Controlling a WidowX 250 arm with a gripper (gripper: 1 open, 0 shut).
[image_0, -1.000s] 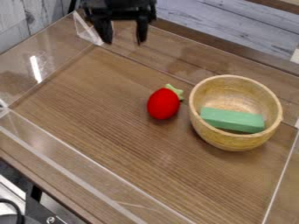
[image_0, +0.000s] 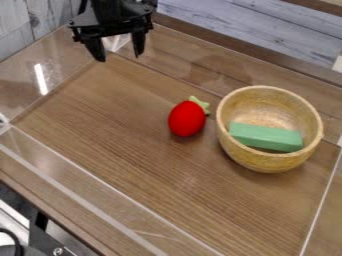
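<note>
The black gripper (image_0: 114, 40) hangs at the top left of the camera view, open, over the back of the wooden table near a pale, partly hidden object behind it. A red object (image_0: 187, 119) with a green tip lies near the middle. To its right is a light wooden bowl (image_0: 269, 100) holding a green block (image_0: 266, 137).
The wooden tabletop (image_0: 160, 200) is clear across the front and left. Edges of the table run along the back right and lower left.
The gripper has moved leftward along the back of the table. The red object, bowl and green block have not moved.
</note>
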